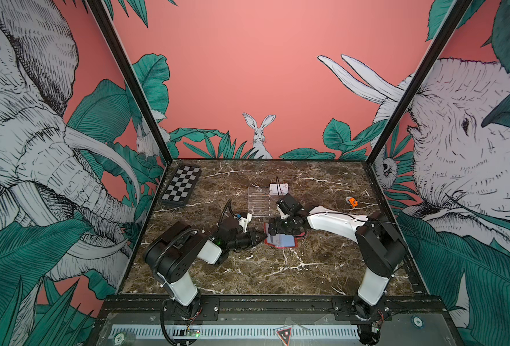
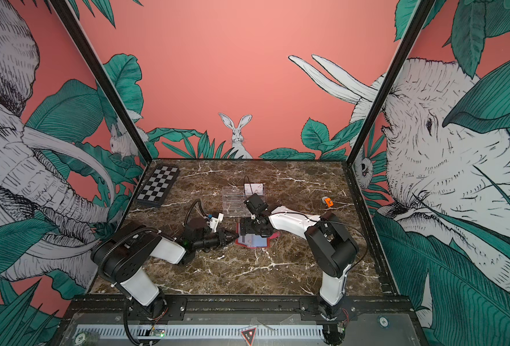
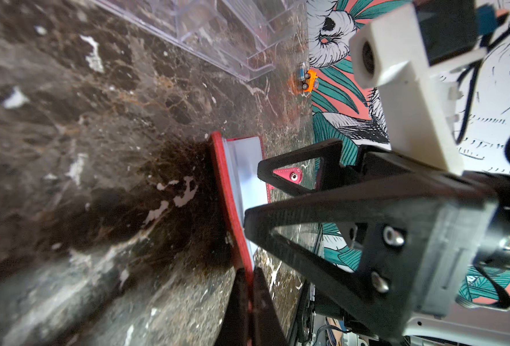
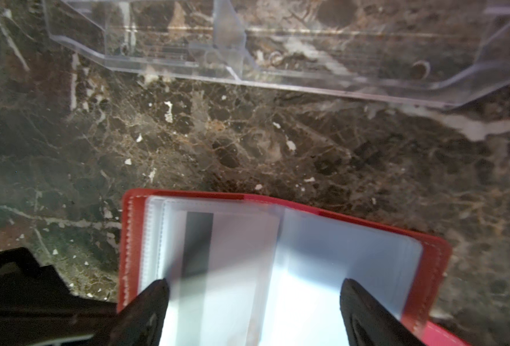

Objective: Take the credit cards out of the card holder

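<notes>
The red card holder [image 4: 132, 248] lies spread on the table, with clear sleeves and a pale card with a dark stripe [image 4: 197, 248] under the left sleeve. My left gripper is shut on the holder's thin red edge at its left side. Over the holder, my right gripper stands part open, a finger [image 4: 145, 314] above the left sleeve and the other above the right. Nothing shows held between those fingers. From the left wrist view, the right gripper's black fingers [image 3: 324, 230] come close to the inner face of the holder.
Behind the holder stands a clear divided rack [image 1: 259, 201] with a white block [image 1: 278, 188] at its right. A small orange toy [image 1: 352, 201] sits at the right. A checkered board [image 1: 181, 185] lies at the back left. The table's front is bare.
</notes>
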